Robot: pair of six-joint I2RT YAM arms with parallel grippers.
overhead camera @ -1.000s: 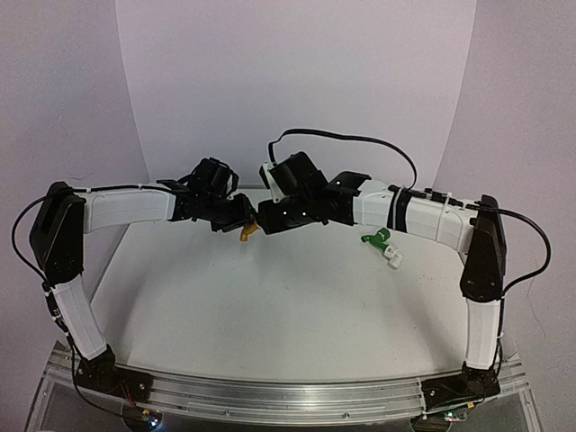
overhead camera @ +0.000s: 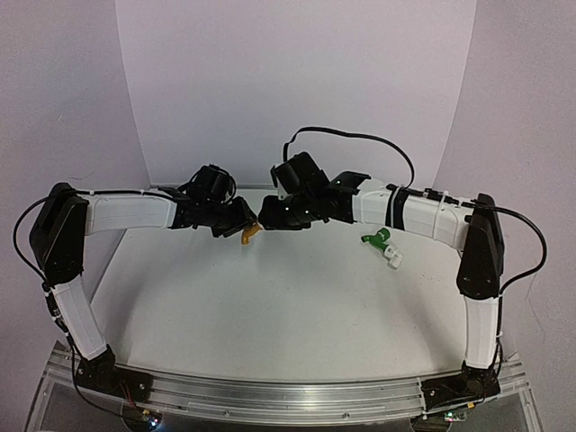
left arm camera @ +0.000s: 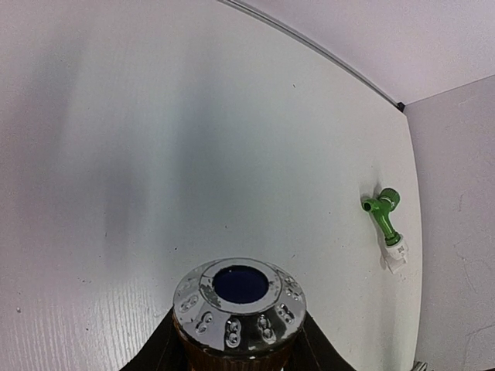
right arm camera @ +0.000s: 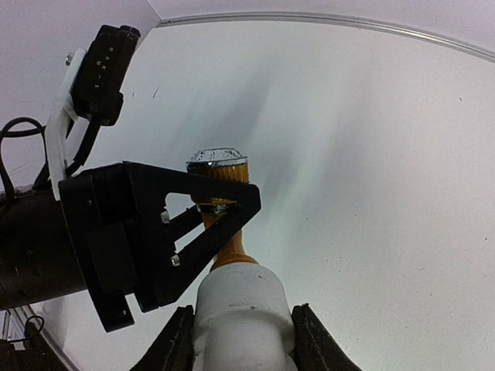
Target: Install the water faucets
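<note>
An orange faucet is held up off the table between the two arms. My left gripper is shut on it, with its fingers either side of the body below the chrome-topped knob. From the right, my right gripper is shut on a white fitting. This fitting meets the faucet's orange end in the right wrist view; whether it is threaded on cannot be told. In the top view, my right gripper hides the fitting.
A green faucet with a white fitting on its end lies on the table's right side, beneath the right arm. The white table is clear in front and in the middle. Walls stand left, right and behind.
Lately both grippers have moved slightly down, with the orange faucet between them. The green faucet has stayed put.
</note>
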